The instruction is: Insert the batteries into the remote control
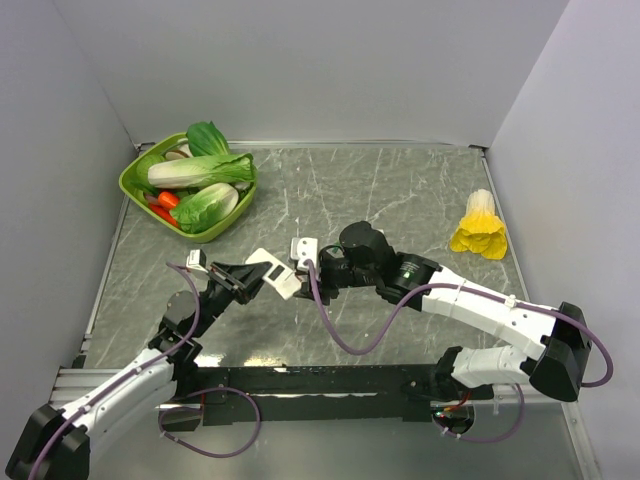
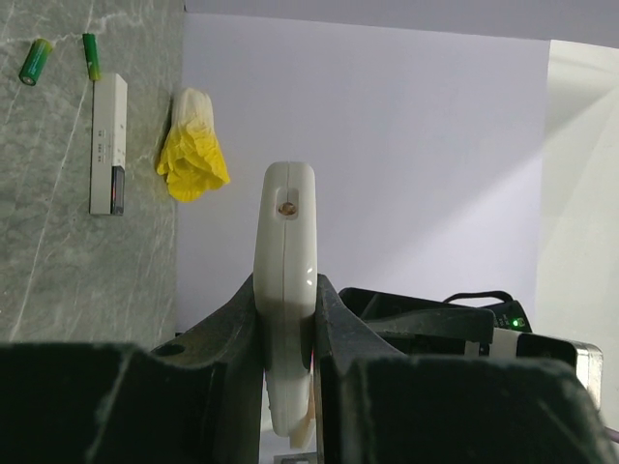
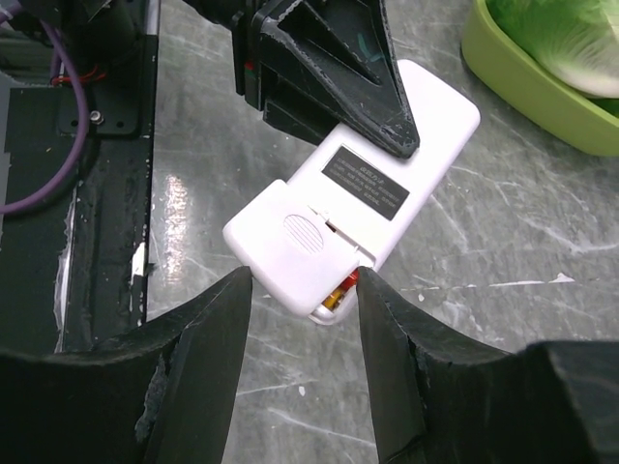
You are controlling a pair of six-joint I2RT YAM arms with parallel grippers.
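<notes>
A white remote (image 1: 268,268) hangs between the arms, held by my left gripper (image 1: 258,271), which is shut on it; the left wrist view shows the remote (image 2: 285,246) edge-on between the fingers. In the right wrist view, its battery cover (image 3: 288,242) sits askew over the compartment, where something red and yellow shows. My right gripper has its fingertips at either side of that cover, apparently shut on it. In the left wrist view two green batteries (image 2: 35,62) (image 2: 91,56) lie on the table beside a long white box (image 2: 106,145).
A green basket of vegetables (image 1: 132,180) stands at the back left. A yellow-and-white object (image 1: 478,230) lies at the right edge. Grey walls enclose the marble table (image 1: 330,185), whose back middle is clear.
</notes>
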